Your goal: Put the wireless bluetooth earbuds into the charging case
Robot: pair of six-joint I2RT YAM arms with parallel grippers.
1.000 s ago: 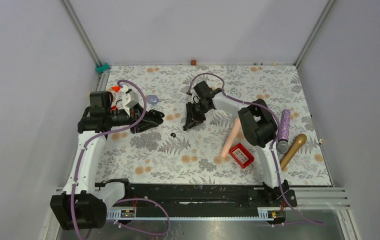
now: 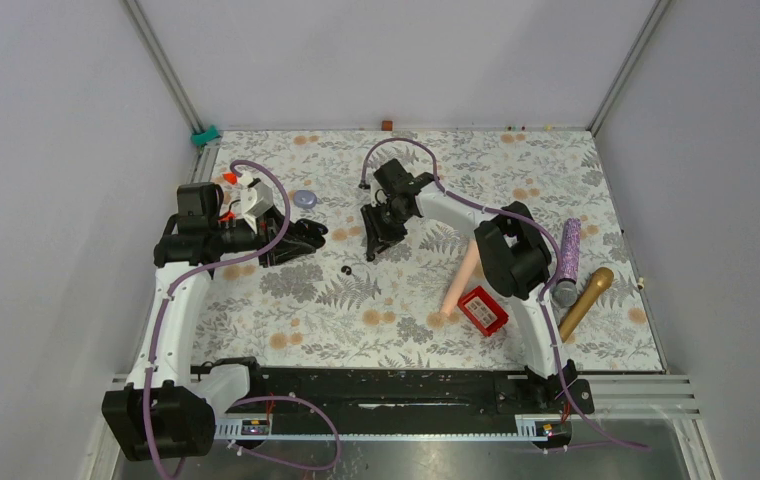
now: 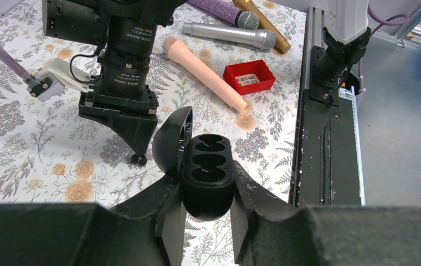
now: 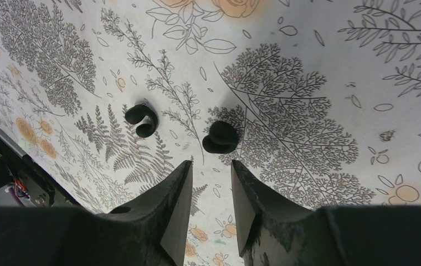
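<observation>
My left gripper (image 2: pixel 291 250) is shut on the open black charging case (image 3: pixel 207 188), whose lid (image 3: pixel 169 141) stands up and whose two wells look empty in the left wrist view. Two black earbuds lie on the patterned cloth: one (image 4: pixel 220 138) just beyond my right gripper's fingertips, the other (image 4: pixel 142 117) further left, also seen as a small dot (image 2: pixel 346 270) in the top view. My right gripper points down at the nearer earbud, its fingers part open with nothing visible between them.
A red box (image 2: pixel 482 311), pink microphone (image 2: pixel 459 280), purple microphone (image 2: pixel 567 260) and gold microphone (image 2: pixel 586 305) lie at the right. A purple round object (image 2: pixel 305 199) sits behind the case. The front middle of the cloth is clear.
My right gripper moved back-left. The left gripper and case have stayed in place.
</observation>
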